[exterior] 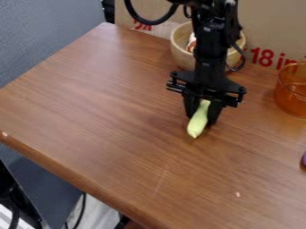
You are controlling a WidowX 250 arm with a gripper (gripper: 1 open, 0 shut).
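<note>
The black gripper [203, 109] is lowered to the wooden table [107, 134], right of centre, with its fingers around a pale yellow-green, elongated vegetable [199, 121], like a corn cob, lying on the tabletop. The fingers look closed on it; its near end sticks out toward the camera and its far part is hidden by the gripper.
A light bowl [181, 45] with items in it stands behind the arm, partly hidden. An orange translucent bowl [291, 94] sits at the right edge, and a small purple object [302, 161] peeks in below it. The left and front of the table are clear.
</note>
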